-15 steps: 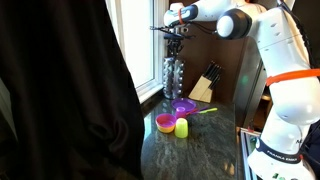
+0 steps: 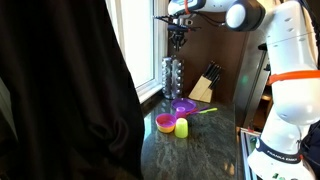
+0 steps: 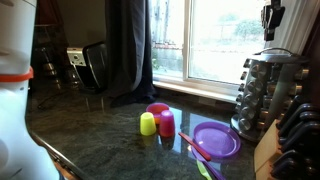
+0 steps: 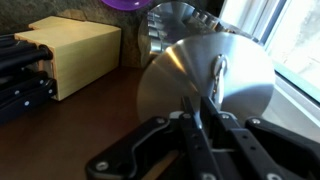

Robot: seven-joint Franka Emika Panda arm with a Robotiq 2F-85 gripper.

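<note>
Over the silver spice rack (image 3: 262, 92) by the window hangs my gripper (image 2: 179, 42), pointing down. From the wrist view, the rack's round metal lid (image 4: 165, 85) fills the middle, with a loop handle (image 4: 219, 76) standing on it. The dark fingers (image 4: 187, 104) are close together near the lower end of this handle. My gripper looks shut; what lies between its fingertips cannot be made out. In exterior view 2 the gripper (image 3: 269, 36) shows just above the lid.
A knife block (image 4: 73, 53) stands beside the rack, and the window (image 3: 225, 50) is close behind. Further along the counter are a purple plate (image 3: 226, 146), a yellow cup (image 3: 148, 124), a red cup (image 3: 167, 124) and a red bowl (image 3: 157, 107). The dark counter's left side has a toaster at the back.
My gripper has risen a little above the rack over the last second. The rack and the things on the counter look unmoved.
</note>
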